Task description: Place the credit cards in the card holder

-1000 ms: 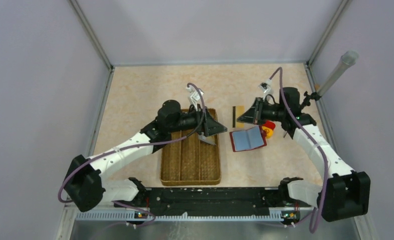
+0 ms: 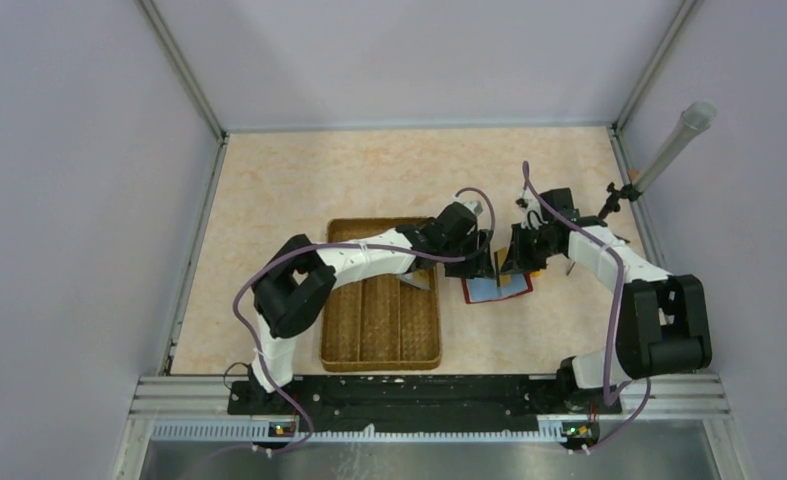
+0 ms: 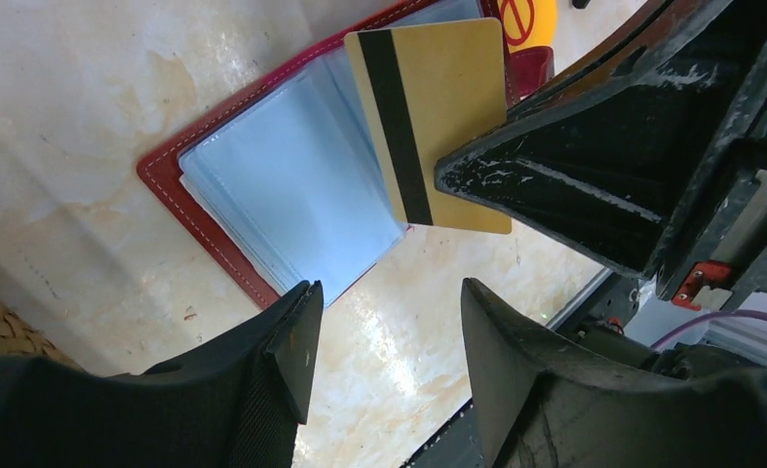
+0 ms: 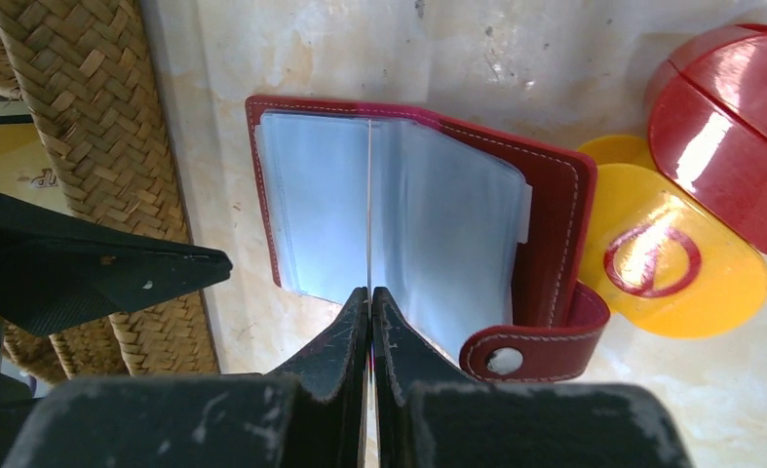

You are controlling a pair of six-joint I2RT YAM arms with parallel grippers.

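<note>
A gold card with a black stripe is pinched by its edge in my right gripper; the right wrist view shows it edge-on as a thin line. Below it the red card holder lies spread open on the table, its clear bluish sleeves facing up. My left gripper is over the holder's near left side, its fingers apart with nothing between them. In the right wrist view one left finger reaches in from the left, clear of the holder.
A woven basket with compartments stands left of the holder, a card inside it. Right of the holder lie a yellow disc-like piece and a shiny red object. The back of the table is clear.
Both grippers have come together over the card holder. The left moved right from above the basket; the right brought the gold card nearer, down over the sleeves.
</note>
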